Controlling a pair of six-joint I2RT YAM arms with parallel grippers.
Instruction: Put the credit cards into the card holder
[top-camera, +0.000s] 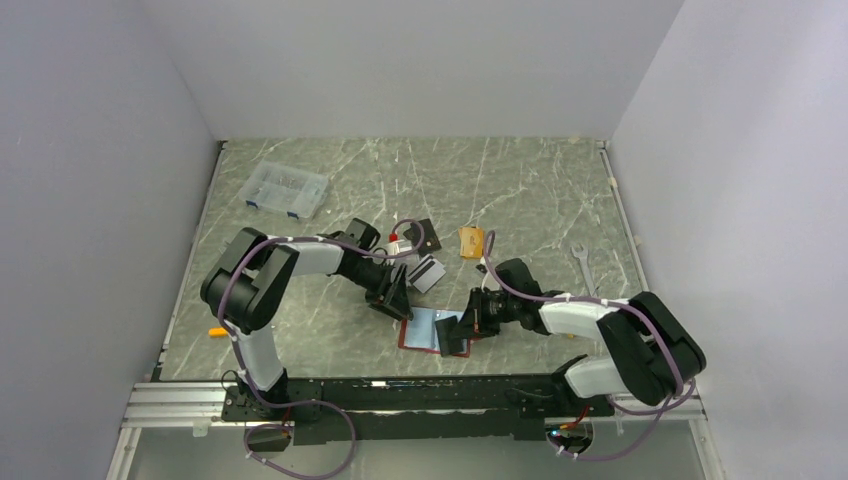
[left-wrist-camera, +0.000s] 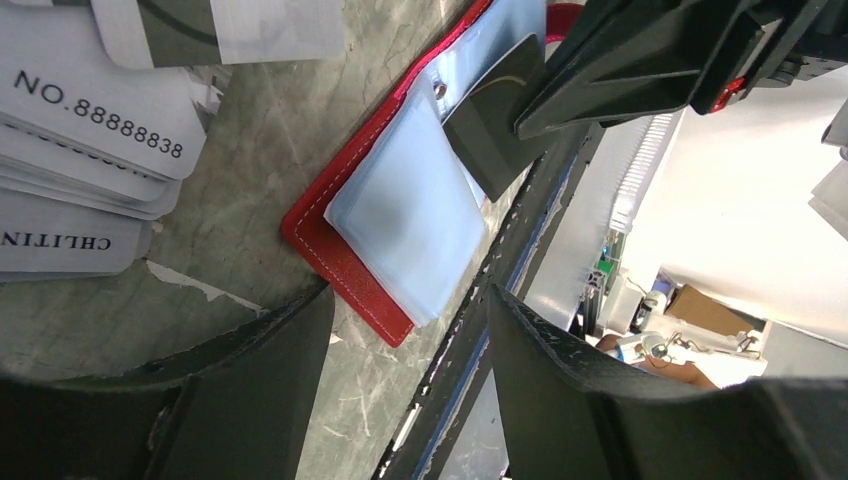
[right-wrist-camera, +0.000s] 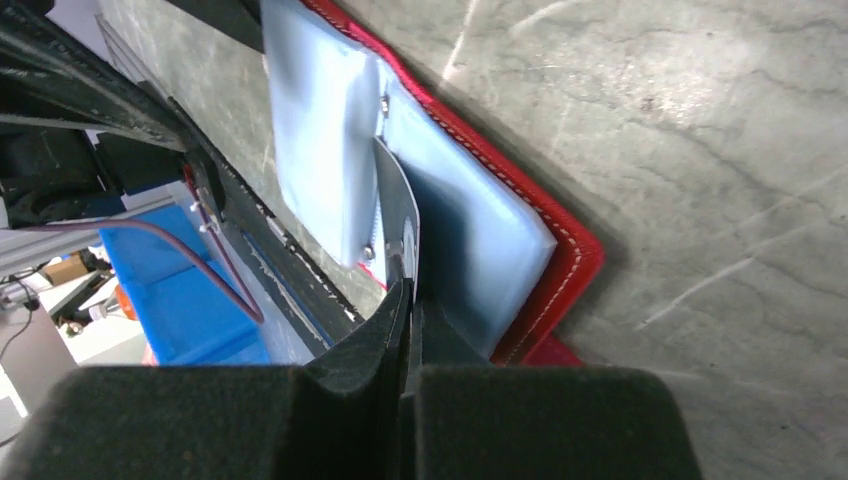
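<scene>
The open red card holder (top-camera: 420, 330) with pale blue sleeves lies near the front edge. My right gripper is shut at a thin dark card standing between the sleeves; the same card (left-wrist-camera: 500, 110) shows in the left wrist view. My left gripper stands part open just left of the holder, by the outer edge of the sleeves, the holder's red outer edge seen between its fingers. Piles of silver-grey cards (left-wrist-camera: 90, 120) lie beside it, above the holder in the top view (top-camera: 426, 275).
A clear lidded box (top-camera: 284, 190) sits back left, a yellow packet (top-camera: 471, 242) and dark square (top-camera: 423, 232) behind the cards, a wrench (top-camera: 585, 268) at right. The back right of the table is clear.
</scene>
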